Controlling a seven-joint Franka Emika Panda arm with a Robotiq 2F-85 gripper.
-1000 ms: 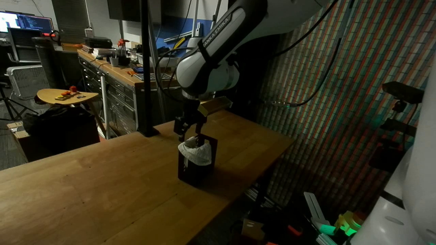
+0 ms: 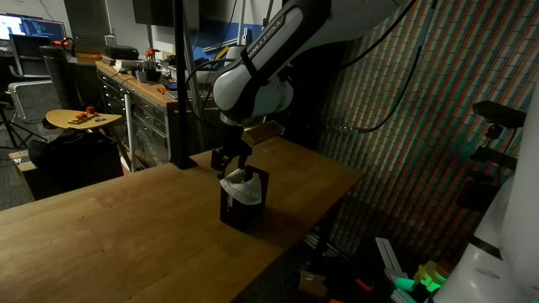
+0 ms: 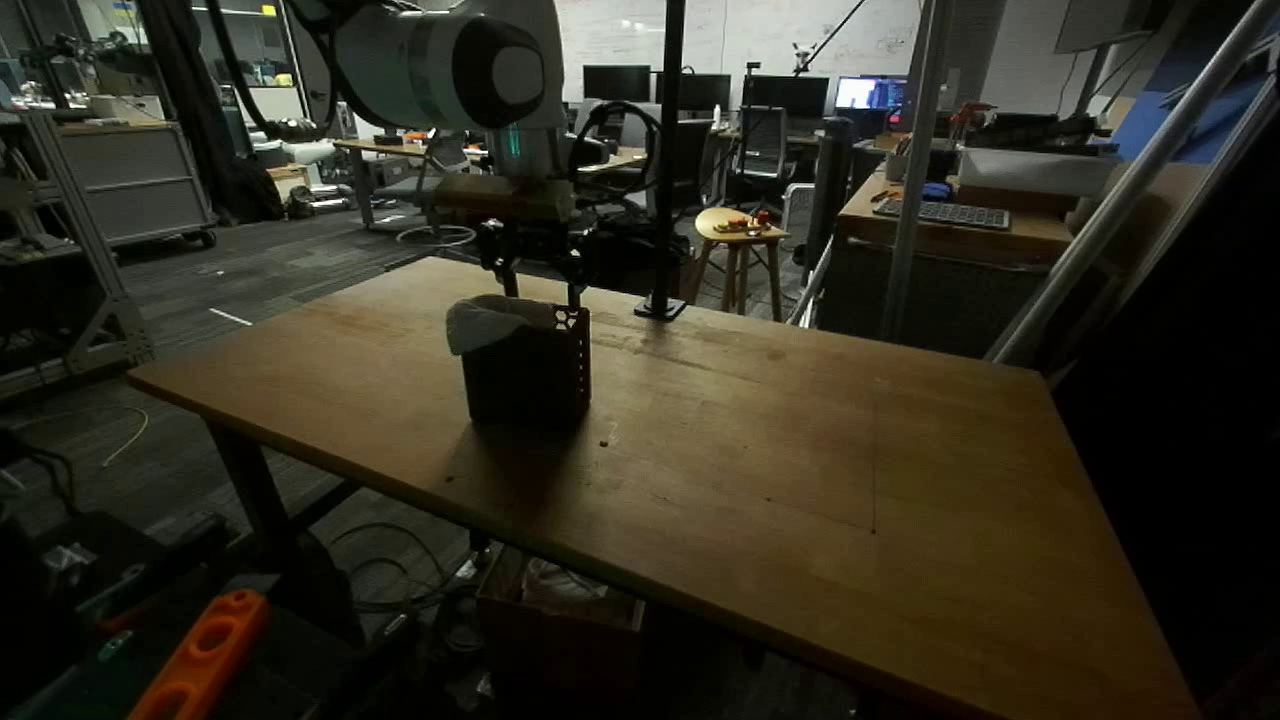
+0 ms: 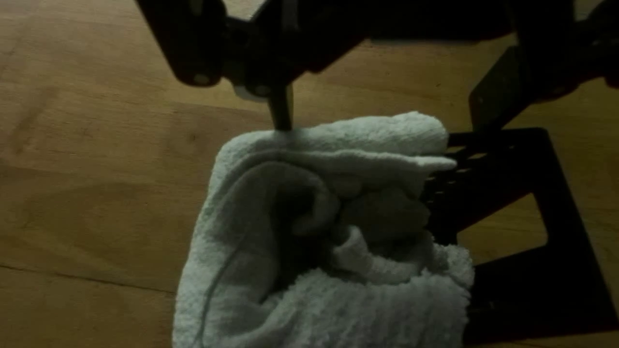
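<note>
A black box (image 2: pixel 242 216) with holes in its sides stands upright on the wooden table. White towelling cloth (image 2: pixel 242 187) lies in its mouth and hangs over the rim, bunched into folds around a dark hollow in the wrist view. My gripper is open at the box's top edge, pointing down. One finger (image 4: pixel 281 110) meets the outer edge of the cloth (image 4: pixel 342 136) in the wrist view; whether it touches is unclear. The other finger (image 4: pixel 497 95) is over the perforated side of the box (image 4: pixel 557 191). Nothing is gripped between them.
Bare tabletop (image 3: pixel 768 420) stretches away on either side of the box. A black upright post (image 3: pixel 666 156) is fixed at the table's edge behind the gripper. The near table edge runs close to the box in the second exterior view.
In exterior view 1 the arm and gripper have shifted a little to the left and slightly down. Box and cloth look unmoved.
</note>
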